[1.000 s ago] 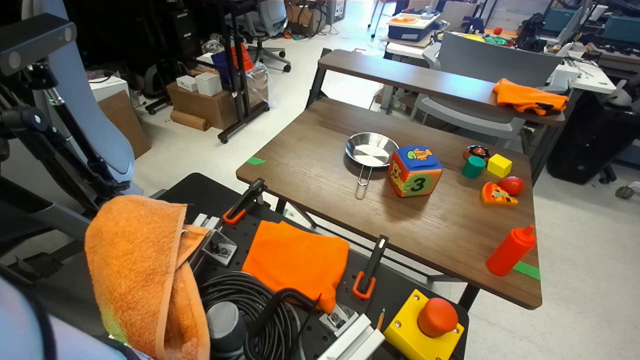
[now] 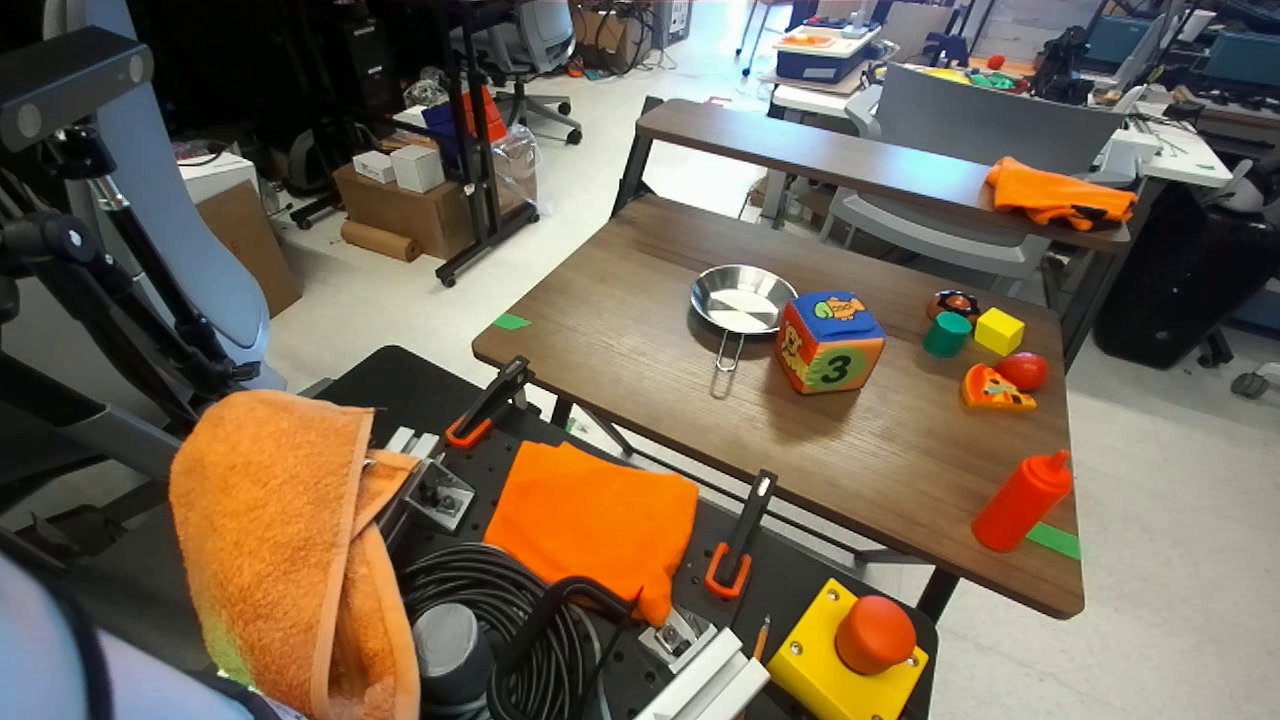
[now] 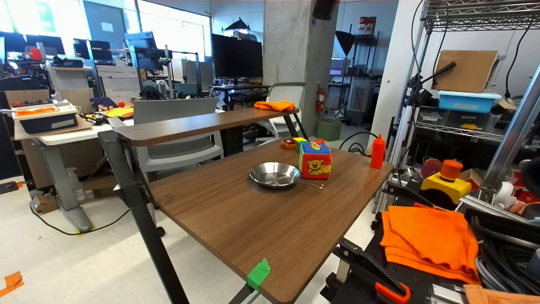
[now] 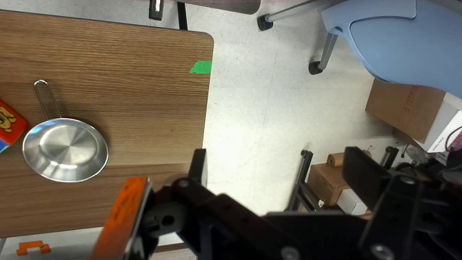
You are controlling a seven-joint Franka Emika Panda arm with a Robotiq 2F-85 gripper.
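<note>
My gripper is open in the wrist view, its two dark fingers far apart and only floor and distant boxes seen between them. It hangs past the table's end, to the right of the steel pan (image 4: pixel 65 149) in that view. The pan (image 2: pixel 744 300) rests on the wooden table with its wire handle towards the near edge. Beside it sits a soft picture cube (image 2: pixel 830 344) with a "3" on one face. Neither exterior view contains the gripper.
At the table's other end are a green cylinder (image 2: pixel 947 335), yellow block (image 2: pixel 998 331), red ball (image 2: pixel 1022 371), toy pizza slice (image 2: pixel 997 389) and red squeeze bottle (image 2: pixel 1021 502). A raised shelf (image 2: pixel 828 146) bearing an orange cloth (image 2: pixel 1056 192) runs along the back. Bare tabletop surrounds the pan except on the side where the cube sits.
</note>
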